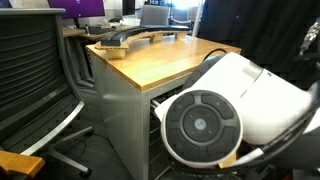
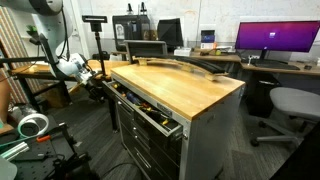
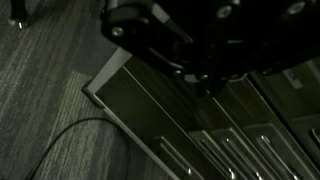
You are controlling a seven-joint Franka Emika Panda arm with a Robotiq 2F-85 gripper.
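Note:
In the wrist view my gripper is a dark shape at the top. Its fingers blend into shadow, so how the fingers stand and what lies between them does not show. Below it are the dark drawer fronts (image 3: 235, 150) of a cabinet. The same cabinet (image 2: 200, 145) has a wooden top (image 2: 185, 85) and its top drawer (image 2: 150, 115) pulled out, with several small items inside. My white arm (image 1: 240, 110), with a round grey joint cover, hides the drawer in the first exterior view.
A long dark object (image 1: 135, 35) lies along the wooden top. An office chair (image 1: 35, 85) stands left of the cabinet. Grey carpet (image 3: 45, 85) shows beside the drawers, crossed by a black cable (image 3: 75, 123). Desks with monitors (image 2: 275, 36) stand behind.

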